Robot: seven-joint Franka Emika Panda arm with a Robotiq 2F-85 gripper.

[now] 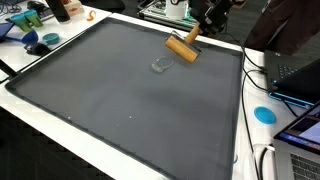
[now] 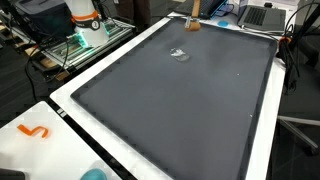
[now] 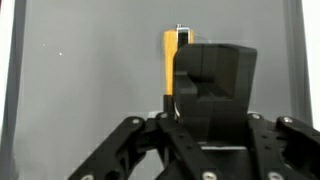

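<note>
An orange box-like object [image 1: 183, 47] with dark edges is held tilted in my gripper above the far part of the grey board [image 1: 120, 105], a slim orange part rising from it. In exterior view 2 the orange object [image 2: 193, 23] appears at the top. In the wrist view the orange object [image 3: 172, 62], with a black and white end, lies partly behind my black gripper. The fingers look shut on the orange object, though the exact contact is hidden by the fingers. A clear object [image 1: 162, 64] rests on the board beside it.
Blue bowls and other items [image 1: 38, 48] stand beyond the board's left edge. On the right are a blue disc [image 1: 265, 115], cables and laptops [image 1: 296, 160]. Most of the board is bare.
</note>
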